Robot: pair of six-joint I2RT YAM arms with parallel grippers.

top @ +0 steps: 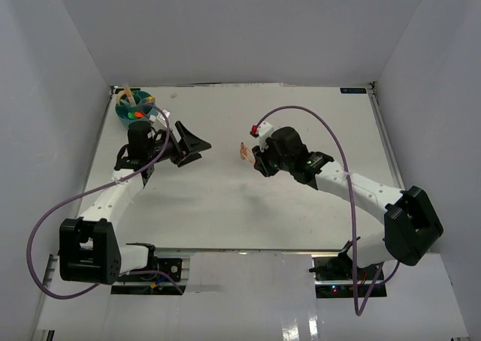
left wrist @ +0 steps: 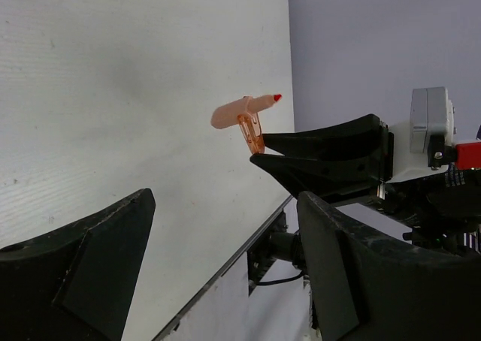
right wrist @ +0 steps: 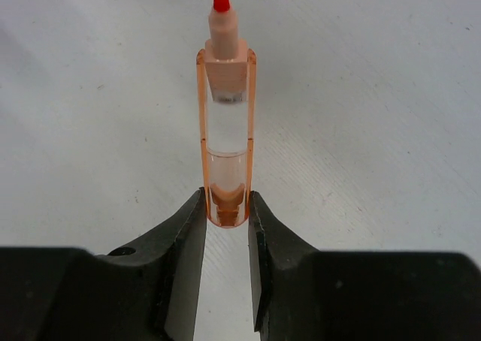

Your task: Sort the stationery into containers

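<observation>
A clear orange-edged item with a pale red-tipped marker-like top stands out from my right gripper, which is shut on its end above the white table; in the left wrist view it is held sideways-on by the right fingers. My left gripper is open and empty, facing the middle of the table with the held item ahead of it. In the top view the two grippers face each other, apart.
A teal container with several items stands at the back left, partly behind the left arm. The middle and front of the table are clear.
</observation>
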